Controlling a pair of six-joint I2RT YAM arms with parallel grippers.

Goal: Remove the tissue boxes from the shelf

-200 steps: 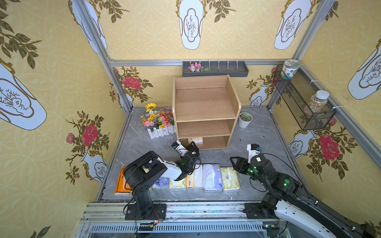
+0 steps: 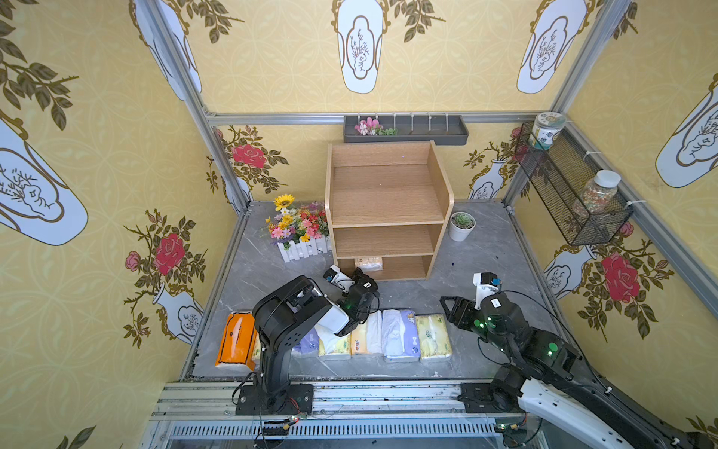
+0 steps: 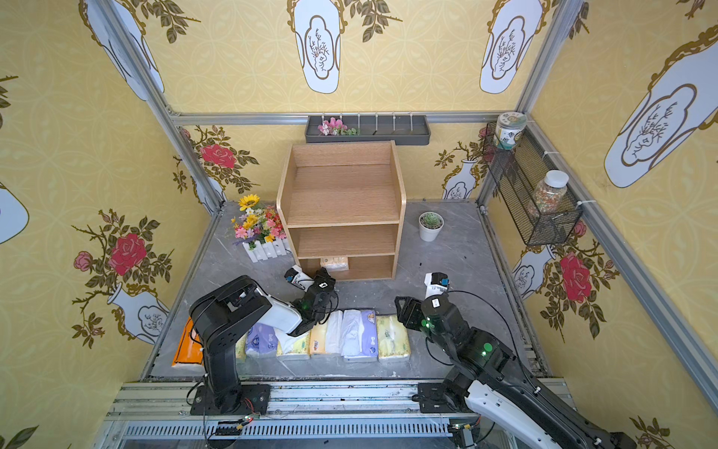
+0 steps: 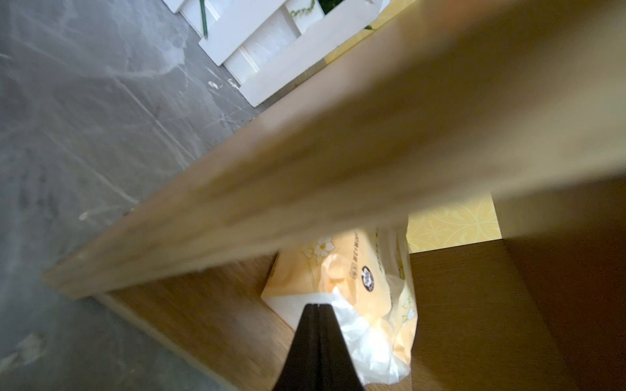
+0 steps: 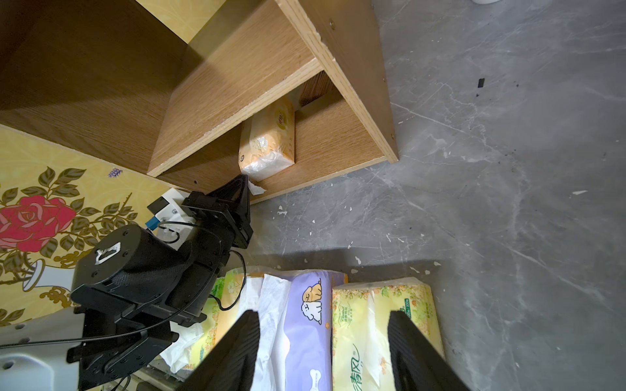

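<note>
One orange tissue pack [image 5: 268, 140] lies in the shelf's [image 2: 389, 267] bottom compartment, towards its left side, with white plastic at its front end. My left gripper is at the front of that compartment, its fingers pressed together; in the left wrist view the tips overlap the pack's near end, and no part of the pack shows between them. To the right, my right gripper hangs over the row of packs, fingers apart and nothing held. That row on the table includes a yellow-green pack [image 5: 384, 332], a purple pack [image 5: 307, 325] and an orange bag [image 2: 236, 340].
A flower planter [image 2: 303, 247] stands close to the shelf's left side, and a small potted plant [image 2: 461, 226] to its right. On the right wall hangs a wire basket [image 2: 572, 187] with jars. Table space [image 5: 495, 215] right of the shelf is free.
The left arm's elbow has swung right, uncovering more of the orange bag, while its gripper stays near the shelf front. My left gripper has just closed without catching hold of the orange tissue pack in the bottom compartment. My right arm has shifted slightly to the right.
</note>
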